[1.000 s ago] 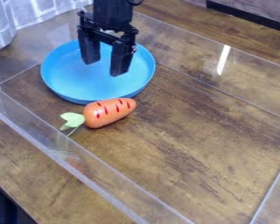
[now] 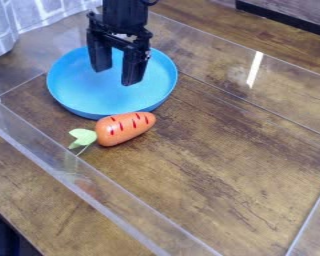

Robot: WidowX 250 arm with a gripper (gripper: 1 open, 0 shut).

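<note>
A black gripper [image 2: 119,60] reaches down from the top over a blue round plate [image 2: 123,99], its fingers standing open and apart above the plate's upper part, with nothing seen between them. An orange toy carrot [image 2: 124,127] with red stripes and pale green leaves lies on the wooden table just below the plate, outside it.
Clear low walls line the table [image 2: 223,160] along the left, the back and the lower right. A white crumpled cloth or plastic [image 2: 16,25] is at the top left. The right and lower middle of the table are clear.
The gripper has shifted slightly up and to the left in view over the last second. The carrot and plate look unmoved.
</note>
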